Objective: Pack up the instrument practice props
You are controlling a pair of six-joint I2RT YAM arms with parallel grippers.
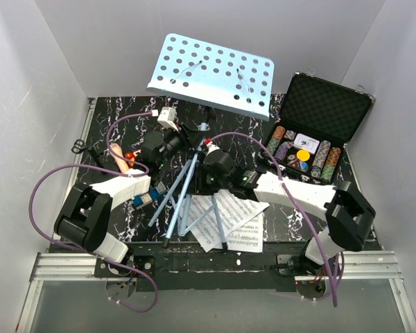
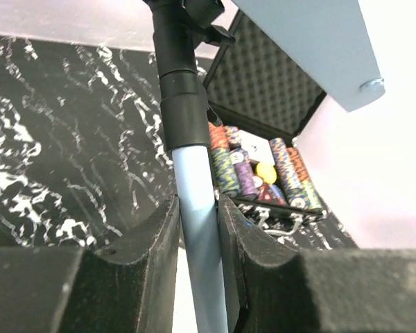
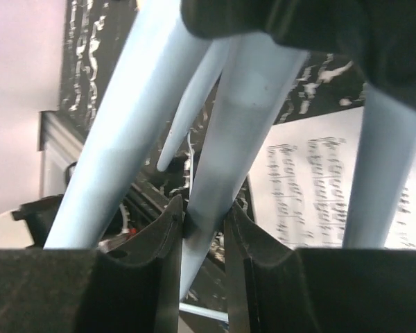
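A light-blue music stand has its perforated desk (image 1: pixel 211 69) raised at the back and its tripod legs (image 1: pixel 156 211) reaching toward the front. In the left wrist view the blue pole (image 2: pixel 194 177) with black collar (image 2: pixel 184 114) runs between the fingers of my left gripper; how tightly they close on it is unclear. My right gripper is shut on a blue tube (image 3: pixel 236 132) lower on the stand, among other tubes. Sheet music (image 1: pixel 239 232) lies beneath and right of the legs.
An open chip case (image 1: pixel 312 142) sits at the right. A pink object (image 1: pixel 119 156) and small items lie left, behind my left arm. Both arms' cables hang loosely. Some bare marble counter remains at back and front right.
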